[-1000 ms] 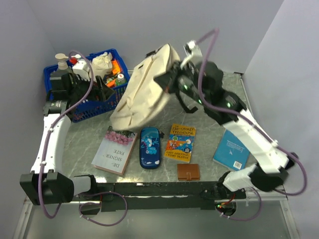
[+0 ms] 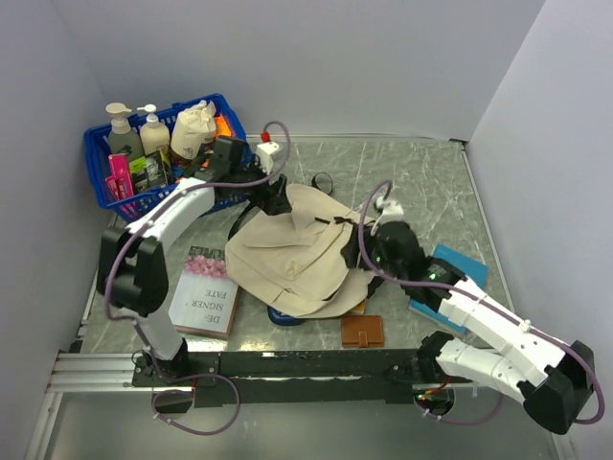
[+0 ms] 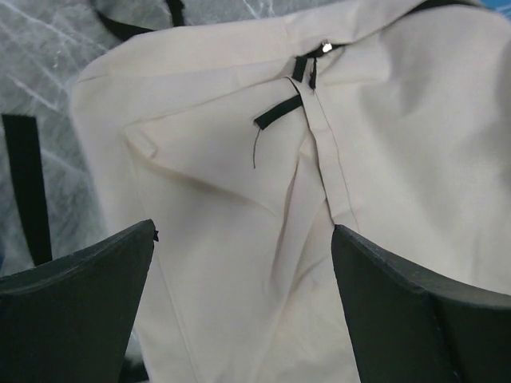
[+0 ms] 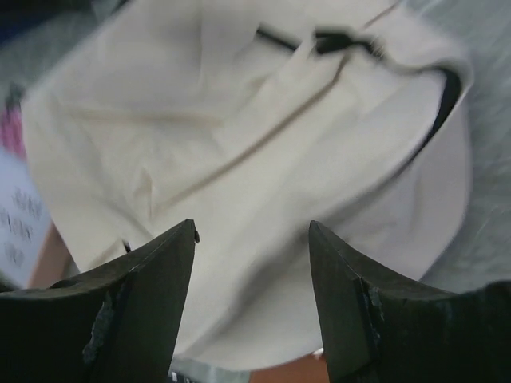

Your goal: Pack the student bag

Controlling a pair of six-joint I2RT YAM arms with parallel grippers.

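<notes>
A cream cloth bag [image 2: 292, 254] lies flat and rumpled in the middle of the table, its zip and black straps facing up. My left gripper [image 2: 278, 209] hangs open over its upper left part; in the left wrist view bag cloth [image 3: 231, 207], black straps and some of the grey marble table show beyond the parted fingers. Open as well, my right gripper [image 2: 352, 261] is above the bag's right side, nothing between its fingers. The bag covers most of a blue pencil case [image 2: 284, 317] and a yellow book [image 2: 359, 307]. A brown wallet [image 2: 362, 332] lies just below the bag.
At the back left stands a blue basket [image 2: 94, 158] full of bottles and packets. The "Designer Fate" book [image 2: 204, 299] lies left of the bag, and a blue book [image 2: 450, 278] is partly behind my right arm. The table's back right is clear.
The bag, earlier held up by my right gripper, now lies on the table over the pencil case and yellow book. My left arm has come from the basket to above the bag.
</notes>
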